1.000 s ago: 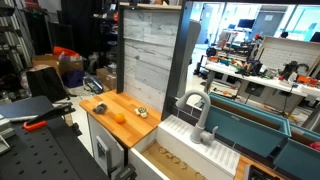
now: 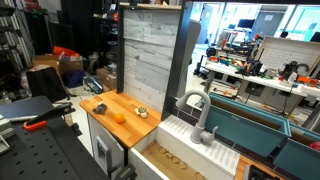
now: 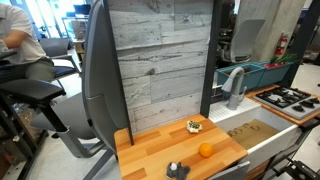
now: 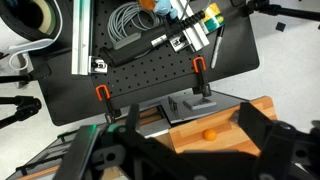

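My gripper shows along the bottom of the wrist view, its dark fingers spread apart and nothing visible between them. It appears in neither exterior view. Below it is a small wooden counter with an orange ball (image 4: 209,134). The same ball (image 2: 119,118) rests on the wooden top (image 2: 128,132) in exterior view 1. A small pale object (image 3: 193,126) lies behind the ball (image 3: 206,150); a dark and silvery item (image 3: 177,170) sits nearer the counter's front.
Beside the counter are a sink with a grey faucet (image 2: 205,112), an open drawer (image 2: 168,160) and a stovetop (image 3: 285,99). A grey panel (image 2: 150,62) rises behind. The black table (image 4: 150,75) carries coiled cable (image 4: 130,20), tools and tape.
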